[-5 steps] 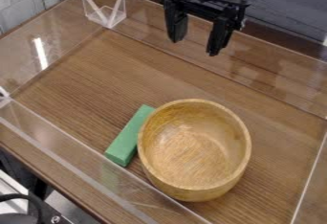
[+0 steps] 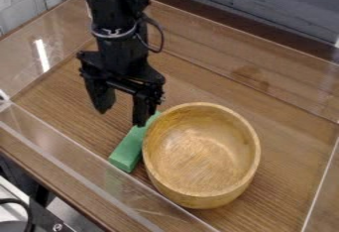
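My gripper (image 2: 122,95) hangs at the left of the scene with its black fingers open, just above and left of a green block (image 2: 130,149) lying on the wooden table (image 2: 265,67). The block is partly hidden by the rim of a beige oval bowl (image 2: 199,176) to its right. Nothing shows between the fingers.
Low walls border the table at the back and along the near left edge. The right side and back of the table are clear. A dark cable lies at the bottom left corner.
The arm has come down and toward the front left, from the back centre to above the green block. The block and bowl look unmoved.
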